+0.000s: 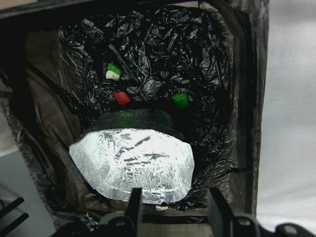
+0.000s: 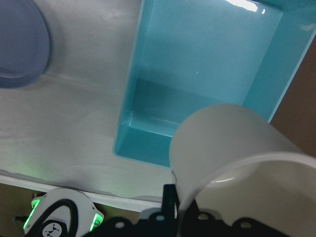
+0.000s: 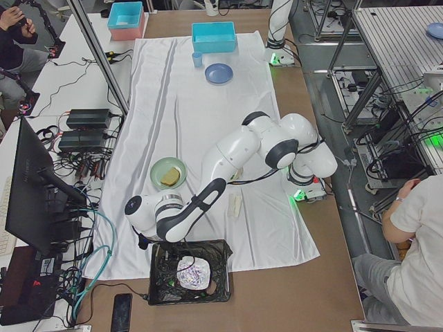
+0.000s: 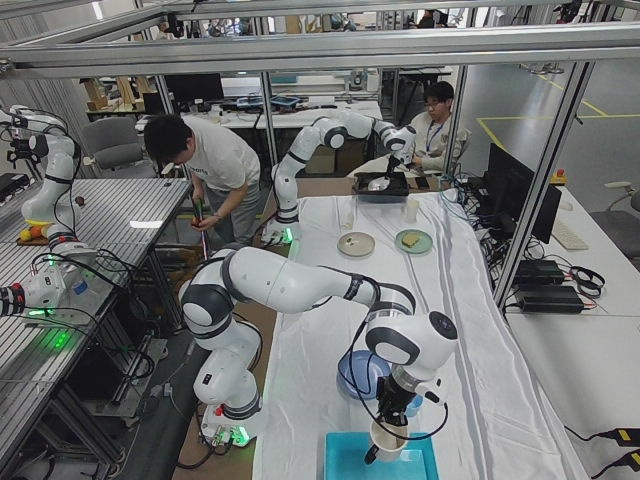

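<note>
A foil-covered item (image 3: 194,274) (image 1: 132,163) lies in the black-lined bin (image 3: 159,290) (image 1: 242,148), among small red and green pieces. My left gripper is over it, open, with nothing between its fingers. In the camera right view my right gripper (image 4: 385,420) holds a white cup (image 4: 388,446) (image 2: 222,143) over the blue tray (image 4: 345,460) (image 2: 202,59). In the right wrist view the cup's wall sits between the fingers.
A green plate (image 3: 160,166) with a yellow sponge-like piece, a beige plate (image 4: 356,245) and a blue plate (image 3: 219,73) stand on the white cloth (image 3: 173,104). A monitor and cables line one side; people are near the table.
</note>
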